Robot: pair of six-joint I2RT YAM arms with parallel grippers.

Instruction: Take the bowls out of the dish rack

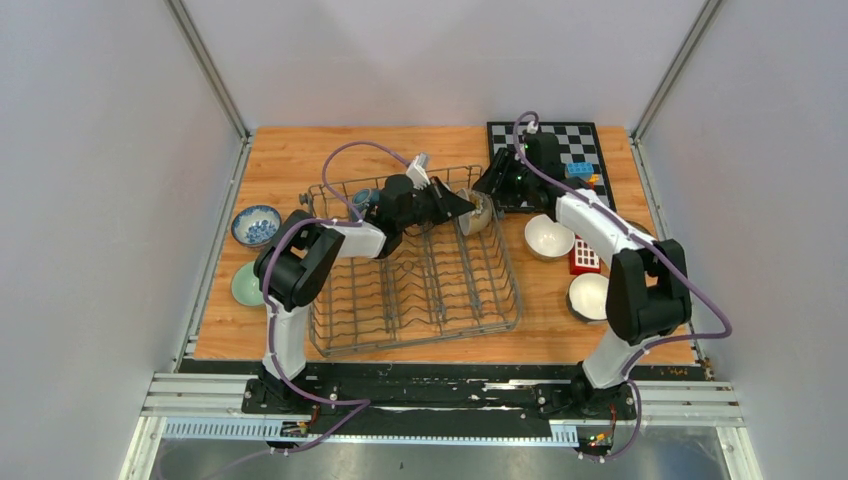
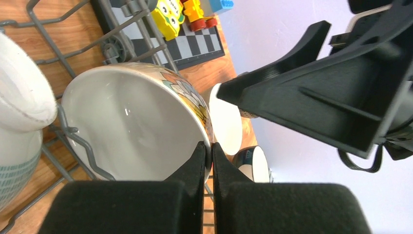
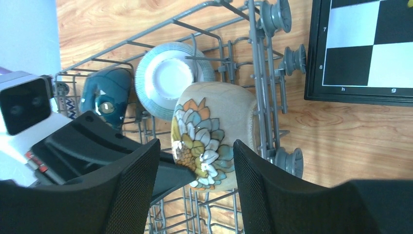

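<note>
A flower-patterned bowl (image 3: pixel 209 136) stands on edge at the rack's back right, its pale inside (image 2: pixel 131 122) facing the left wrist camera. My left gripper is shut on its thin rim, a fingertip on either side. My right gripper is open over the bowl's patterned outer side, its fingers apart and not closed on it. To the left of that bowl in the dish rack (image 1: pixel 410 346) are a white bowl with a blue-green band (image 3: pixel 175 78) and a dark blue dish (image 3: pixel 109 92).
Outside the rack, a blue-patterned bowl (image 1: pixel 257 226) and a green one (image 1: pixel 246 285) lie at left. White bowls (image 1: pixel 549 237) are at right, near a red block (image 1: pixel 584 259). A checkered board (image 1: pixel 571 140) lies behind. The rack's front is empty.
</note>
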